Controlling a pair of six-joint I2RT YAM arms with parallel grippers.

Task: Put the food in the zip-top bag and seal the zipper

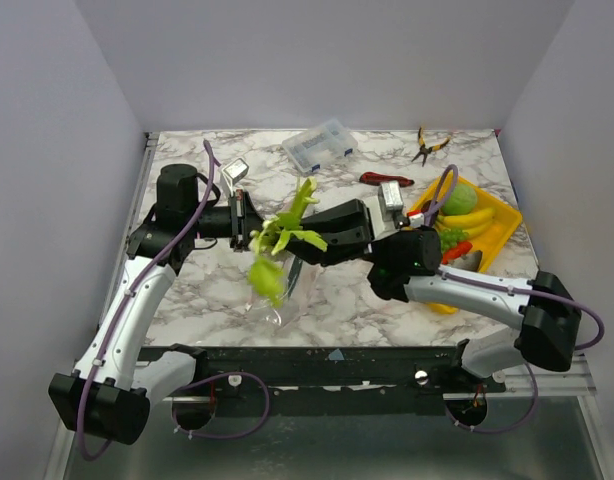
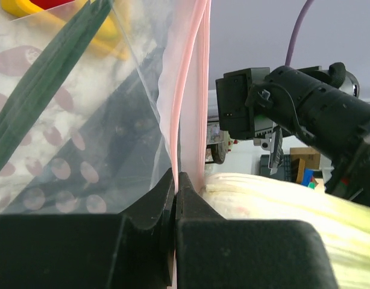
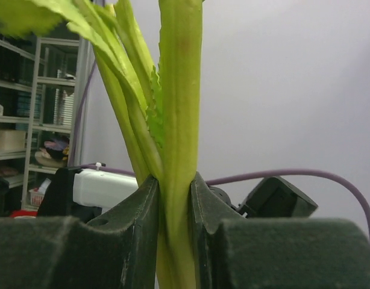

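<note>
The clear zip top bag [image 1: 279, 305] hangs below the grippers in the top view. Its pink zipper edge [image 2: 184, 78] runs down between the fingers of my left gripper, which is shut on it. Inside the bag is a long dark green vegetable [image 2: 49, 81]. My right gripper is shut on the stalks of a celery bunch [image 3: 180, 102]. In the top view the celery [image 1: 287, 230] is over the bag area, its leaves partly covering the bag. Pale celery stalks [image 2: 275, 211] show just right of the left fingers. The bag's mouth is mostly hidden from above.
A yellow tray [image 1: 509, 222] at the right holds a cabbage, bananas, grapes and other food. A clear plastic case [image 1: 320, 146], a red-handled tool [image 1: 385, 179] and pliers [image 1: 428, 147] lie at the back. The marble tabletop [image 1: 192, 315] is bare at front left.
</note>
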